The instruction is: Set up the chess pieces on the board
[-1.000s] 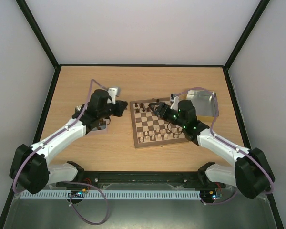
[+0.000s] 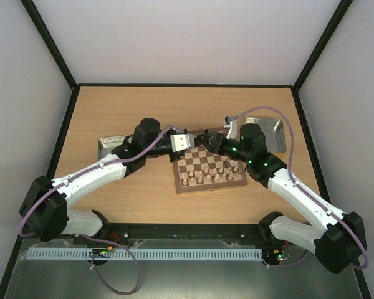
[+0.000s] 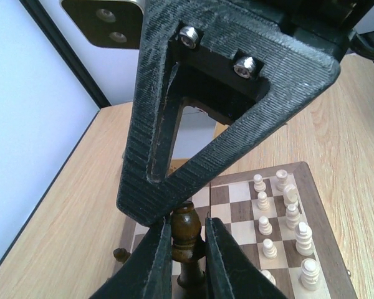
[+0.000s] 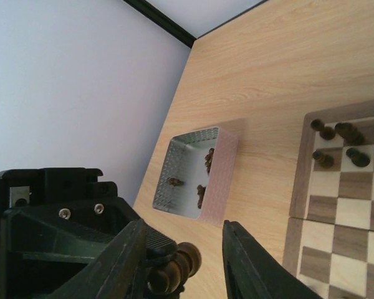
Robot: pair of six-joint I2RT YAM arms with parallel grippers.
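Note:
Both grippers meet above the chessboard (image 2: 209, 187). My left gripper is shut on a dark chess piece (image 3: 186, 224), held upright beneath the right gripper's black body. My right gripper has its fingers apart around that piece's side, partly open; contact is unclear. White pieces (image 3: 303, 237) stand along one side of the board, several dark pieces (image 4: 350, 134) at the other.
A perforated container (image 4: 218, 174) with dark pieces lying in it is on the left of the table. A metal tray (image 2: 272, 134) sits at the right. The table's back is clear.
My left gripper has swung right from beside the board to meet the right gripper over it. The right arm has shifted slightly.

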